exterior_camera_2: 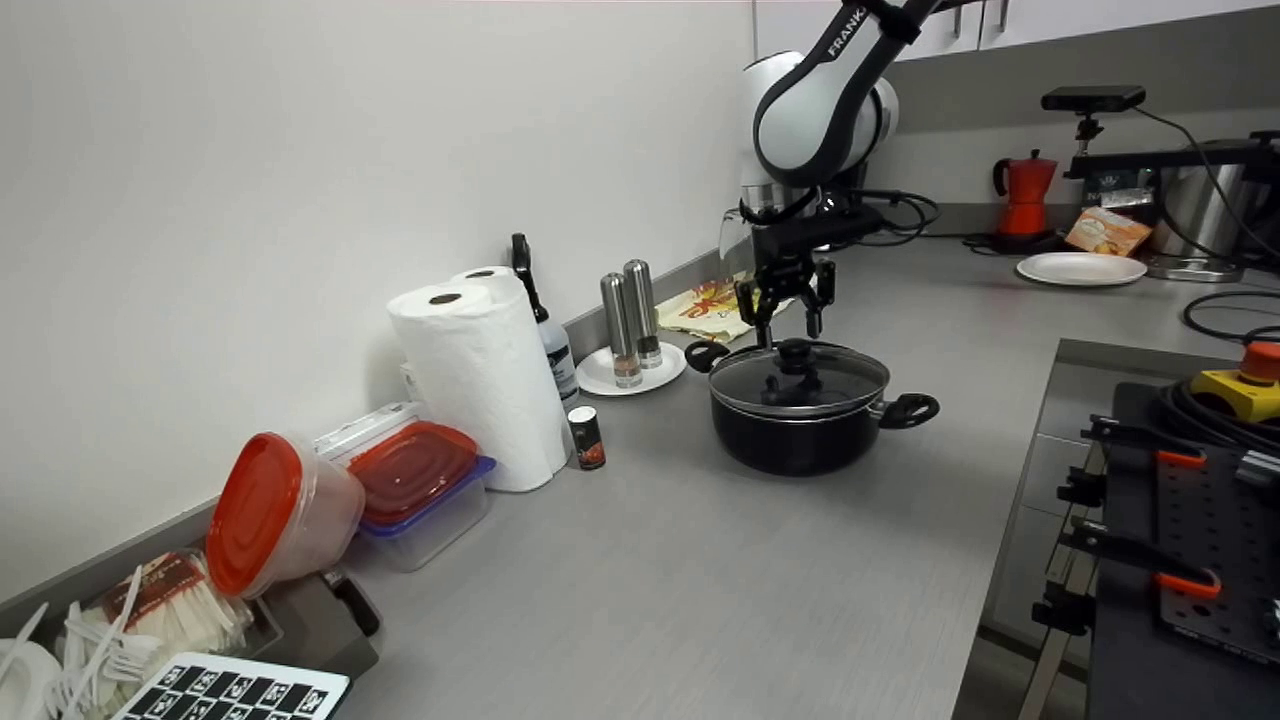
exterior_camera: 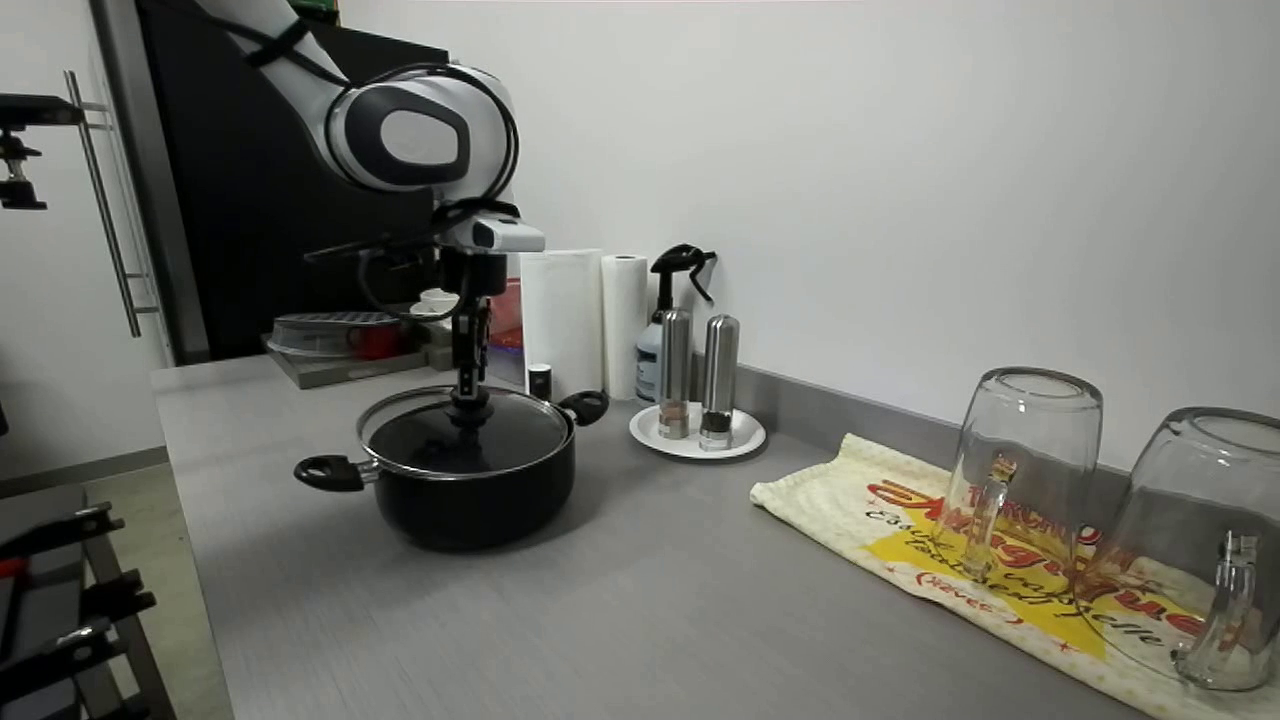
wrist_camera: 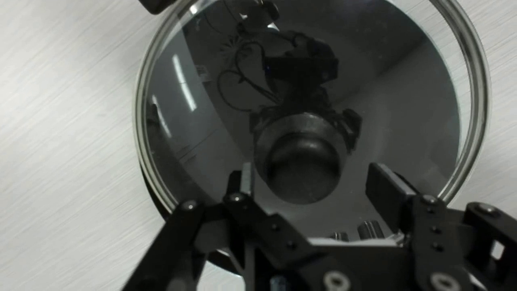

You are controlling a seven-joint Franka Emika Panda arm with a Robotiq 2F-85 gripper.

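Note:
A black pot (exterior_camera: 474, 510) with two side handles stands on the counter, its glass lid (exterior_camera_2: 798, 382) resting on top. The lid's dark round knob (wrist_camera: 303, 167) shows in the wrist view, just ahead of the spread fingertips. My gripper (exterior_camera_2: 789, 326) points down over the lid, open, with a wide gap between its fingers. In exterior view 2 the fingertips hang slightly above the knob. From exterior view 1 the fingers overlap the knob's upper part, so the exact clearance there is hard to tell.
Two steel grinders stand on a white plate (exterior_camera: 744, 434) beside the pot. Paper towel rolls (exterior_camera_2: 486, 384), a small spice jar (exterior_camera_2: 587, 438) and lidded containers line the wall. Two upturned glass mugs (exterior_camera: 1020, 468) rest on a cloth. The counter in front of the pot is clear.

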